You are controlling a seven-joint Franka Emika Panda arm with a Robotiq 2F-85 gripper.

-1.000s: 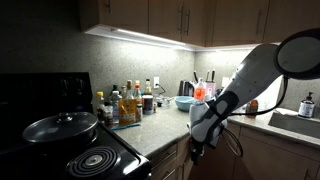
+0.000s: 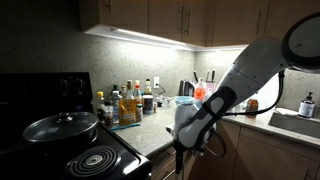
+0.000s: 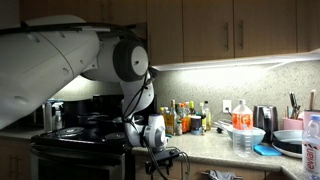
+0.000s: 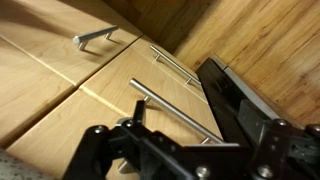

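Observation:
My gripper is open at the bottom of the wrist view, its black fingers in front of pale wooden drawer fronts (image 4: 125, 95). A long metal bar handle (image 4: 175, 108) slants down to the gripper, and its lower end reaches the space near the fingers. Whether they touch it, I cannot tell. In exterior view 1 the gripper (image 2: 181, 158) hangs low in front of the cabinets below the counter edge. Exterior view 2 shows the gripper (image 3: 168, 160) beside the stove, at the level of the drawers.
Left of the arm is the stove with a lidded pan (image 2: 60, 128). Bottles (image 2: 128, 103) and a blue bowl (image 2: 184, 100) stand at the back of the counter (image 2: 150, 133). Other handles (image 4: 95, 38) stick out from nearby fronts.
The arm and gripper have moved left along the cabinet fronts, toward the stove. Objects on the counter have stayed put.

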